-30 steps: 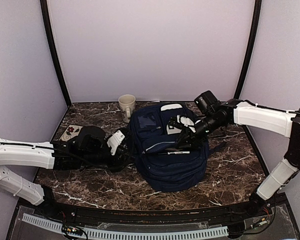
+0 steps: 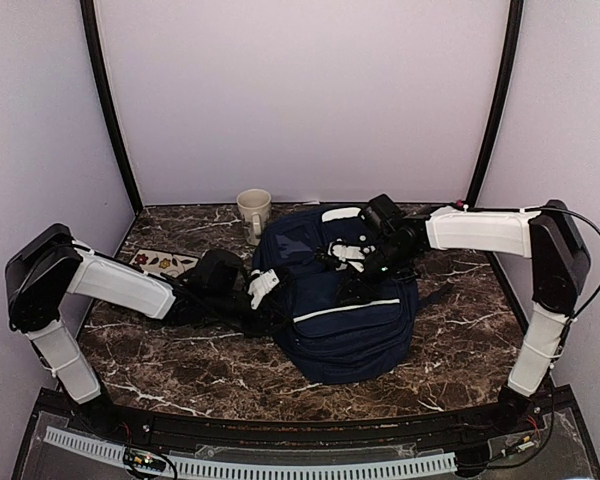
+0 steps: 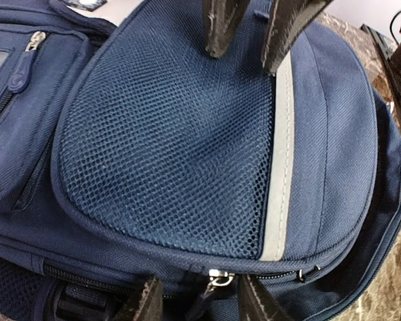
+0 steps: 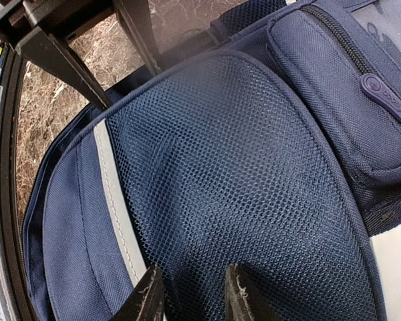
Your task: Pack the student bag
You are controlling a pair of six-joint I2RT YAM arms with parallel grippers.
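Note:
The navy backpack (image 2: 355, 345) lies on the table, its mesh front pocket (image 3: 167, 147) lying flat with a pale reflective strip (image 3: 278, 160) across it. At the bag's left side, my left gripper is part open. A metal zipper pull (image 3: 219, 279) with a dark tab shows between its fingers, with a gap on both sides. My right gripper stands open over the mesh, nothing between its fingers; both its fingertips show at the top of the left wrist view. Whatever lies inside the bag is hidden.
A white mug (image 2: 253, 212) stands behind the bag on the left. Near the left arm lies a flower-patterned item (image 2: 164, 262), partly covered by that arm. Bare marble-look tabletop (image 2: 180, 375) shows in front and to the right of the bag.
My left gripper has moved right, up to the bag's side. The right gripper has shifted left over the bag. The pocket edge, lifted a second ago, now lies flat.

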